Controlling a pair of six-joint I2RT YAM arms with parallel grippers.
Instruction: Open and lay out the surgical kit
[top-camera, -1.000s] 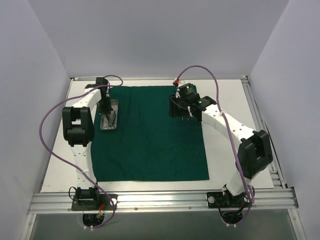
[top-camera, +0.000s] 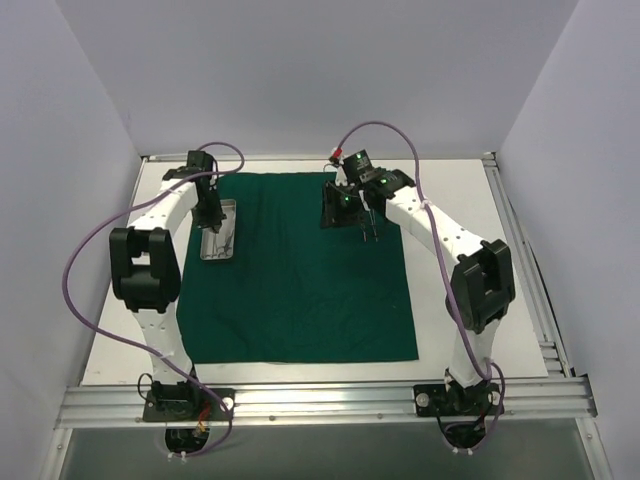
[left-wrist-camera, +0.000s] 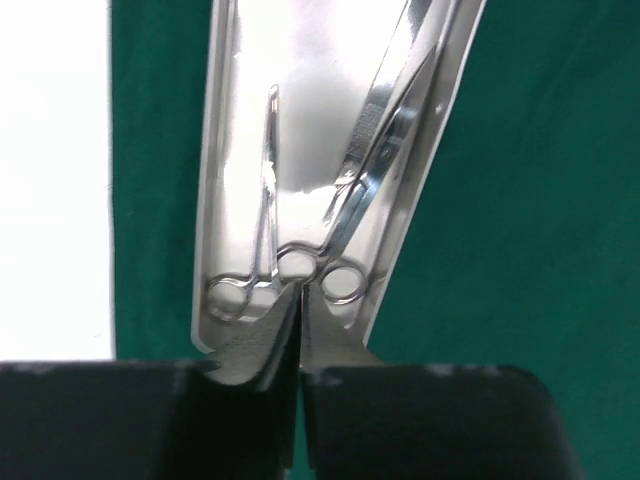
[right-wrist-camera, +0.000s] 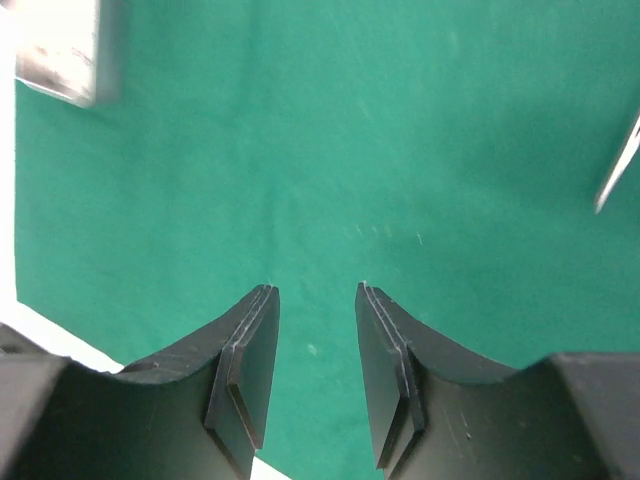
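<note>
A metal tray (top-camera: 218, 250) lies on the left side of the green cloth. In the left wrist view it holds scissor-like instruments (left-wrist-camera: 270, 180) and tweezer-like blades (left-wrist-camera: 370, 115). My left gripper is over the tray's ring-handle end, fingertips close together; whether anything is between them is unclear. My right gripper stands open and empty over the cloth. A slim instrument (right-wrist-camera: 618, 170) lies at the right edge of its view; in the top view, instruments (top-camera: 370, 230) lie under the right arm.
The green cloth (top-camera: 295, 290) is bare across its middle and front. White table (top-camera: 460, 200) borders it, with a metal rail along the front.
My right gripper has moved left and the arm's upper part has risen in the top view. The left arm has shifted slightly, staying over the tray.
</note>
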